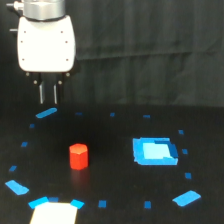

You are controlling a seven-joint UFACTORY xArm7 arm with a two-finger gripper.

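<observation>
A red block (78,156) with a faceted outline stands on the black table, left of the middle. My gripper (48,101) hangs in the upper left of the view, up and to the left of the block and clear of it. A narrow gap shows between its two thin fingers, and nothing is held in it. At the right lies a blue piece (145,142) around a pale middle, perhaps a shallow tray; it is too small to tell. Nothing red lies on it.
Blue tape strips lie at the edges, among them one at the right front (186,198) and one at the left (17,187). A bright pale object (53,213) is cut off at the bottom edge. Bare table separates the block from the blue piece.
</observation>
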